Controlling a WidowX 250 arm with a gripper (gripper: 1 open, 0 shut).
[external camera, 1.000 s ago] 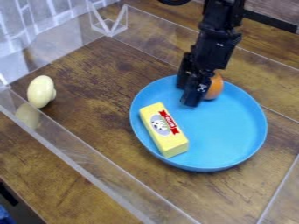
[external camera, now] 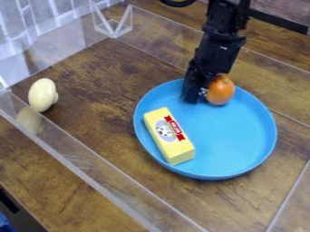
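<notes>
My black gripper (external camera: pixel 201 77) reaches down from the top to the back rim of a blue plate (external camera: pixel 237 136), just left of an orange round object (external camera: pixel 220 90) on the plate and close against it. Its fingertips are dark and partly hidden, so I cannot tell how the fingers stand. A yellow box with a red label (external camera: pixel 169 137) lies on the front left of the plate.
A white egg-shaped object (external camera: pixel 43 95) sits at the left on the wooden table (external camera: pixel 85 163). Clear rails border the workspace at left and along the back. The table between egg and plate is free.
The gripper has moved back a little from over the plate toward its rear rim. The orange object and the box look nearly unmoved.
</notes>
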